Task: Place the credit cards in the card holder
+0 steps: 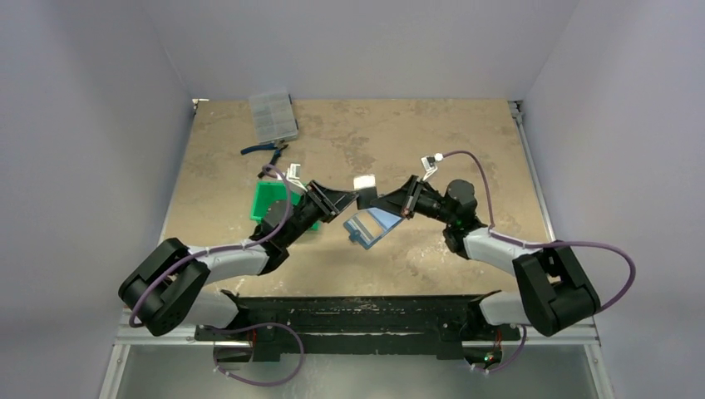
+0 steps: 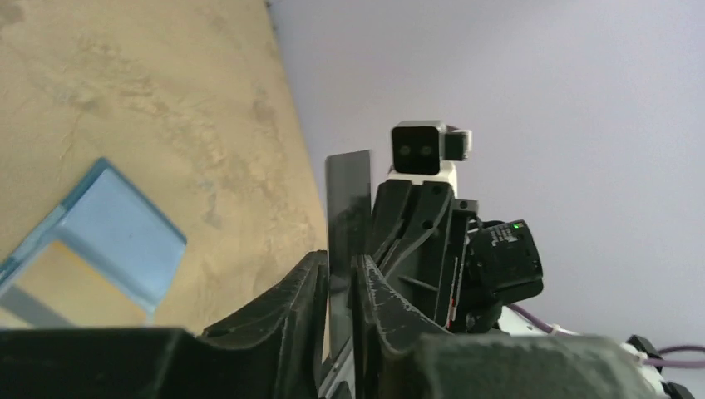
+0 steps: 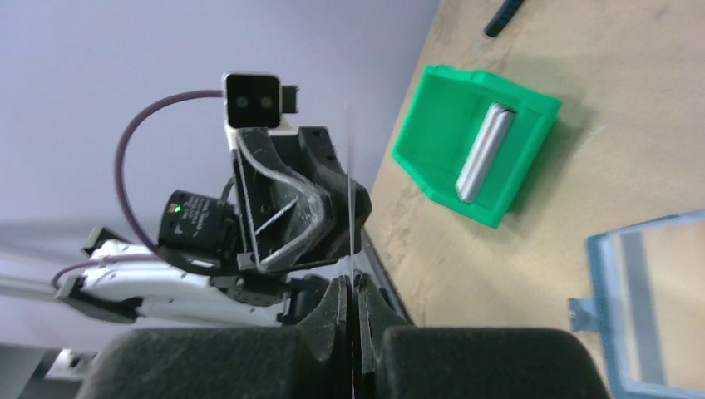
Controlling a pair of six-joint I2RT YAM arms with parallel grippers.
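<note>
A dark card (image 1: 366,200) with a glaring white upper end hangs between both arms above the table. My right gripper is shut on the card, which appears edge-on in the right wrist view. In the left wrist view, the fingers of my left gripper stand slightly apart around the near end of the card (image 2: 347,204), so it is open. Below lies the blue card holder (image 1: 385,218), with a pale blue panel and a tan panel in the left wrist view.
A green box (image 3: 532,162) left of the holder contains a whitish stack (image 3: 486,154) of thin things. Blue-handled pliers (image 1: 264,148) and a clear organizer case (image 1: 273,115) lie at the back left. The table's right side is clear.
</note>
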